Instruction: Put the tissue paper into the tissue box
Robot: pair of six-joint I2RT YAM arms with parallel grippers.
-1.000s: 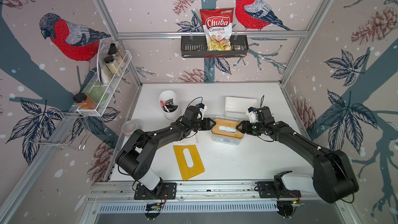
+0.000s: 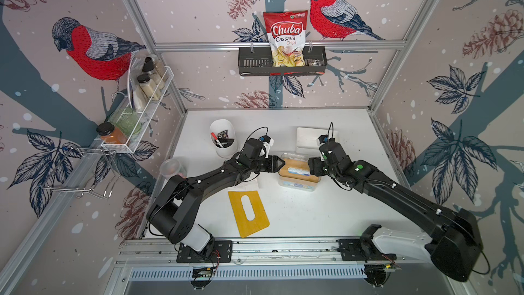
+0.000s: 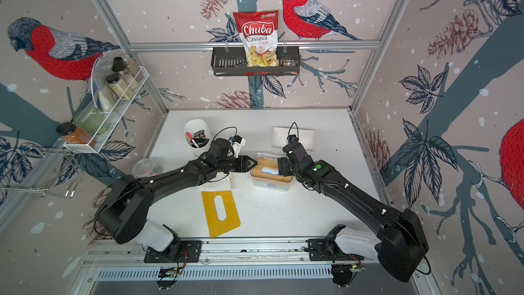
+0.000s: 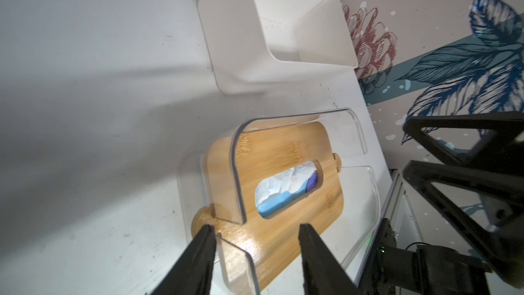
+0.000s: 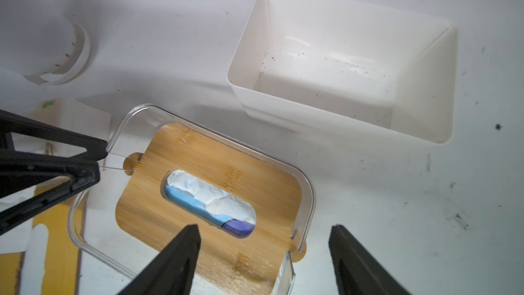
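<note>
A clear tissue box (image 2: 297,184) with a wooden lid (image 5: 207,150) inside stands at mid-table; white tissue (image 5: 218,202) in a blue and purple pack shows through the lid's slot. My left gripper (image 2: 277,164) is at the box's left end, its fingers apart around that end in its wrist view, with nothing visibly held. My right gripper (image 2: 315,166) is over the box's right end, open and empty in its wrist view.
A white bin (image 5: 344,103) stands behind the box. A white container (image 2: 222,147) with items is back left, a yellow board (image 2: 240,224) front left, a clear cup (image 2: 172,168) at the left edge. The front right table is clear.
Since about a second ago my right gripper has moved left and turned over the box's right end.
</note>
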